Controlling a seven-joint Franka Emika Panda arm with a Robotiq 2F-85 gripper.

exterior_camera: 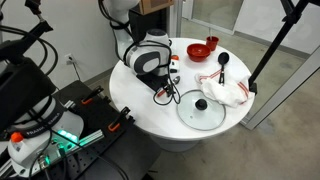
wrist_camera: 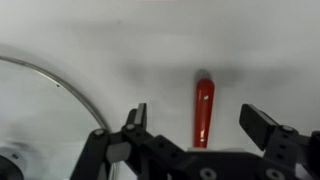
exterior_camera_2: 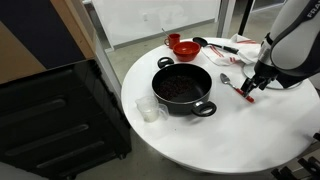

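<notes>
A spoon with a red handle (exterior_camera_2: 243, 93) lies on the white round table, its metal bowl (exterior_camera_2: 225, 78) pointing toward the black pot. In the wrist view the end of that red handle (wrist_camera: 204, 105) shows between the two spread fingers of my gripper, touching neither. Part of the spoon is hidden behind the gripper body there. Seen from the second exterior view, my gripper (exterior_camera_2: 258, 86) is low over the table at the handle. It is open and holds nothing.
A glass lid (exterior_camera: 201, 112) lies close to the gripper. Beyond it are a white and red cloth (exterior_camera: 224, 90), a black ladle (exterior_camera: 223, 60), a red bowl (exterior_camera: 198, 52) and a red cup (exterior_camera_2: 172, 40). The black pot (exterior_camera_2: 183, 88) stands beside a clear measuring cup (exterior_camera_2: 150, 108).
</notes>
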